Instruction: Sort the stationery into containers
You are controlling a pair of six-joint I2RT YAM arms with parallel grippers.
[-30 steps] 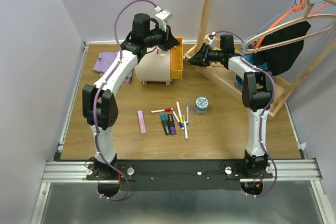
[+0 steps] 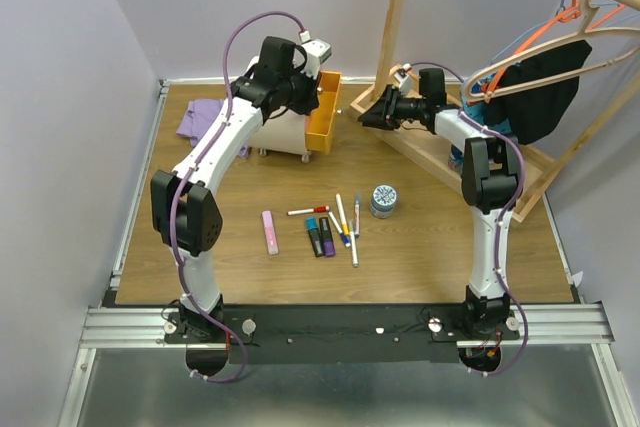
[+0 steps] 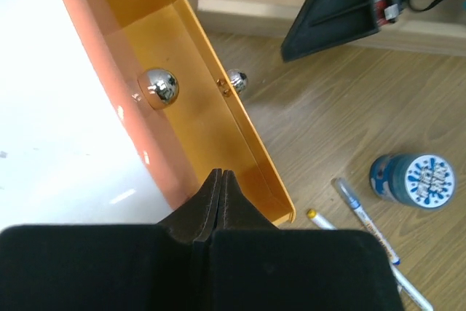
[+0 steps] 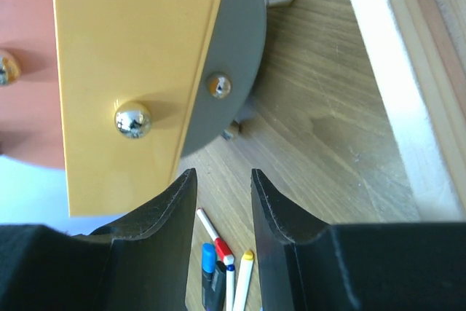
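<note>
A white rounded cabinet [image 2: 280, 133] stands at the back with its orange drawer [image 2: 323, 122] pulled out. In the left wrist view the open drawer [image 3: 191, 85] looks empty apart from a round metal knob [image 3: 159, 88]. My left gripper is shut, nothing visible between its fingers, its tips over the drawer's near end; contact is unclear. My right gripper stands open and empty, right of the drawer front [image 4: 138, 49]. Stationery lies on the table: a red marker [image 2: 308, 211], a yellow pen [image 2: 341, 213], dark markers [image 2: 326, 237] and a pink box [image 2: 270, 233].
A blue-white jar [image 2: 384, 201] stands right of the pens. The wooden rack [image 2: 425, 152] with hangers and clothes fills the right side, close to my right arm. A purple cloth [image 2: 200, 119] lies at the back left. The front of the table is clear.
The cabinet and its drawer have turned and shifted left, and my left arm has moved left and toward the front. The right arm and the stationery stay in place.
</note>
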